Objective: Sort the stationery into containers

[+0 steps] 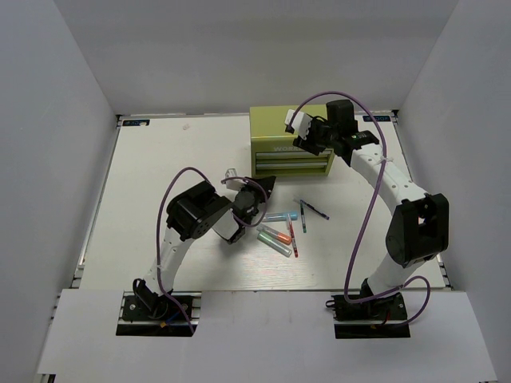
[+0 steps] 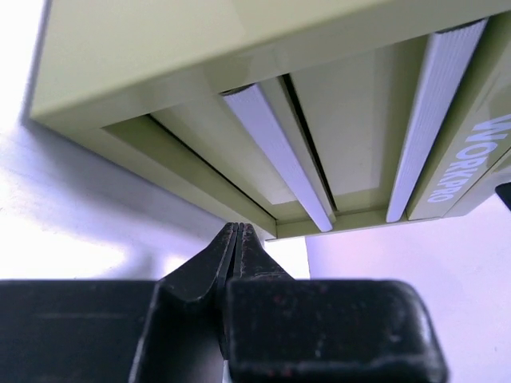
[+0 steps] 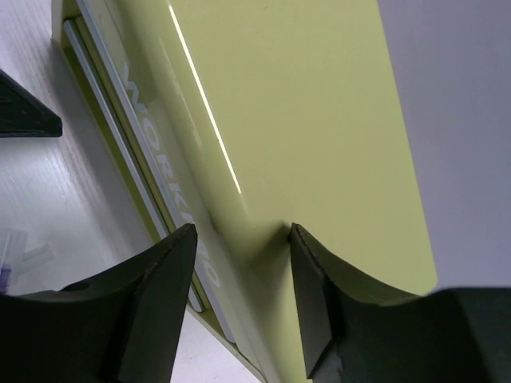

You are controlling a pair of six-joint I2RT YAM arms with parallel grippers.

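Note:
The olive WORKPRO drawer box (image 1: 271, 124) stands at the back centre, drawers with silver rails facing front. My left gripper (image 1: 269, 182) is just in front of its lower left front; in the left wrist view its dark fingertips (image 2: 231, 247) are shut, with no held thing visible. My right gripper is at the box's top front edge, fingertips apart over the upper drawer front and edge. Pens (image 1: 303, 217) and capped tubes of blue (image 1: 279, 216), orange (image 1: 275, 234) and green (image 1: 274, 244) lie loose on the table.
The white table (image 1: 144, 183) is clear on the left and at the right front. Grey walls enclose the sides and back. The loose stationery lies between the two arms.

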